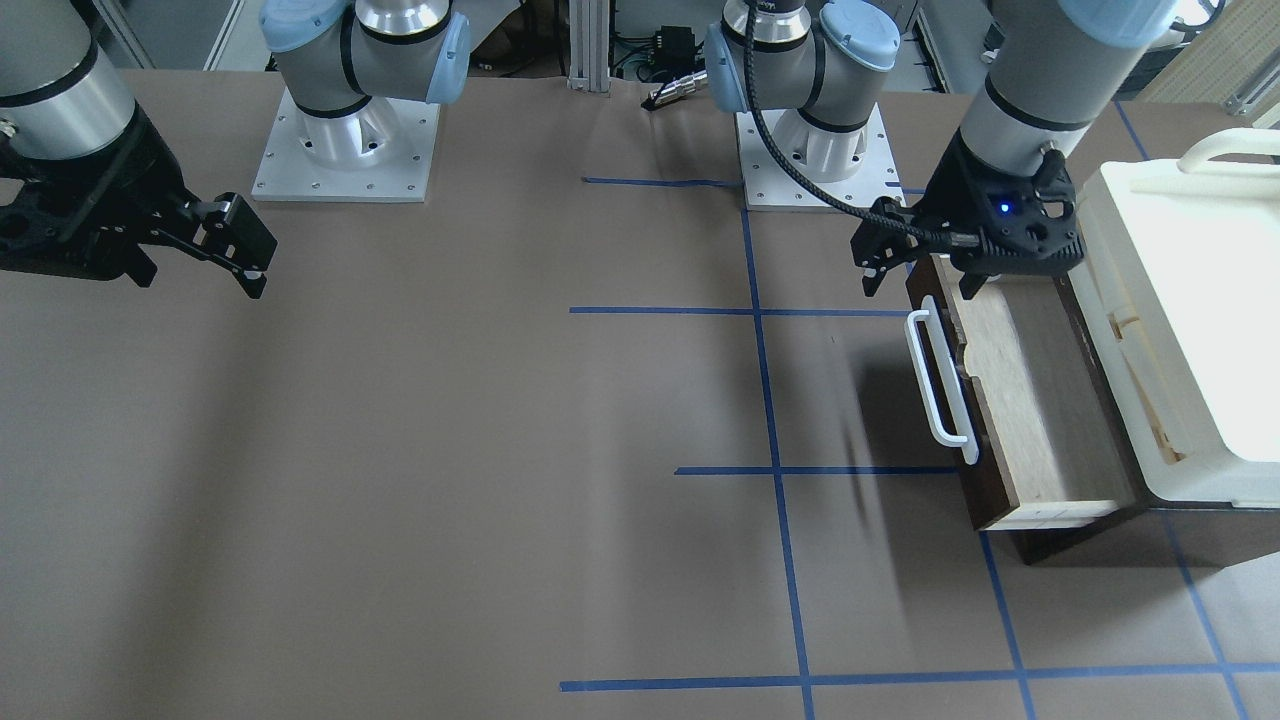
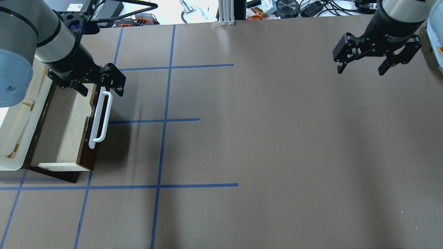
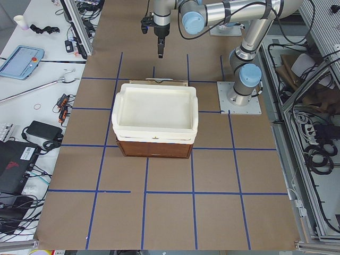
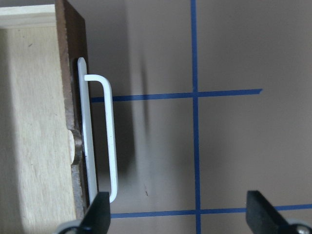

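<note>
A dark wooden box with a white lid stands on the taped floor. Its drawer is pulled out and looks empty, pale wood inside, with a white bar handle on the front. My gripper hangs above the back end of the drawer and handle, apart from the handle. In the left wrist view its fingers sit at the bottom corners, wide apart, with nothing between them; the handle lies up and left.
A second dark gripper hangs across the floor from the box. Both arms stand on white mounting plates at the back. The floor between the box and the opposite gripper is clear.
</note>
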